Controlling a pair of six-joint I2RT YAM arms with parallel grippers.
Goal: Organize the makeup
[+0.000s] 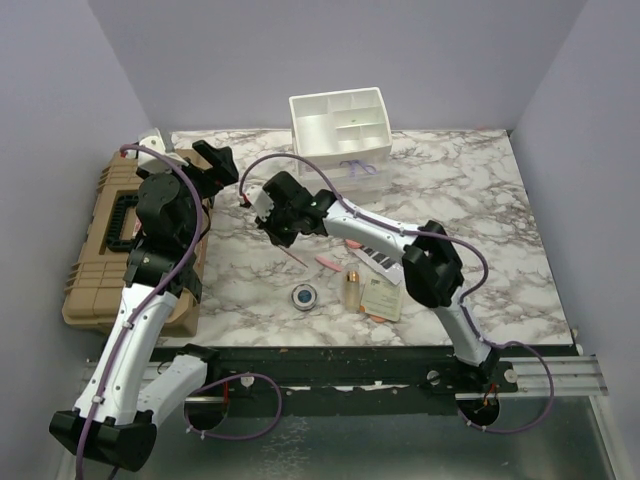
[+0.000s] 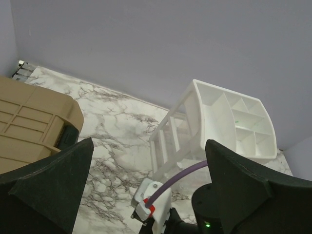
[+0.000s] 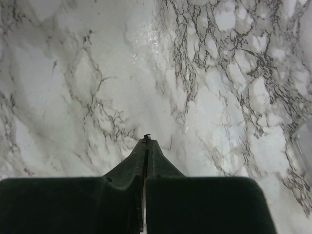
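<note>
My left gripper (image 1: 215,165) is open, raised over the tan case at the left. My right gripper is shut, a thin pink stick with a dark bristle tip between its fingers, low over bare marble. Also on the marble lie a pink item (image 1: 328,263), a round compact (image 1: 304,297), a gold-capped bottle (image 1: 351,295), pale palettes or cards (image 1: 382,298) and a pale striped item (image 1: 378,260), partly behind my right arm. A white compartmented organizer (image 2: 217,117) stands on clear drawers at the back.
The tan case (image 1: 85,285) fills the left edge of the table. The marble top (image 1: 480,210) is clear on the right, and walls rise at both sides and behind.
</note>
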